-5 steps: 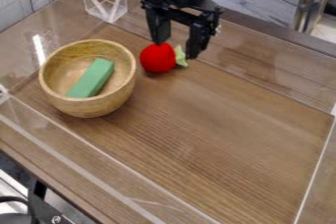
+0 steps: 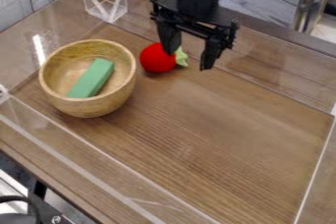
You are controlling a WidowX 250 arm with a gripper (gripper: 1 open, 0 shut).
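A red round object with a green top (image 2: 157,57), like a tomato or strawberry, rests on the wooden table to the right of a wooden bowl (image 2: 120,84). The bowl holds a green oblong block (image 2: 90,79). The black gripper (image 2: 187,34) hangs over the table just above and to the right of the red object, its two fingers spread apart. I cannot tell of anything between them.
The wooden table (image 2: 230,144) is clear across the front and right. A clear plastic item (image 2: 108,0) sits near the back left. A rim runs along the back right.
The gripper has shifted slightly over the last second, staying above the table near the red object. The bowl and block look unmoved.
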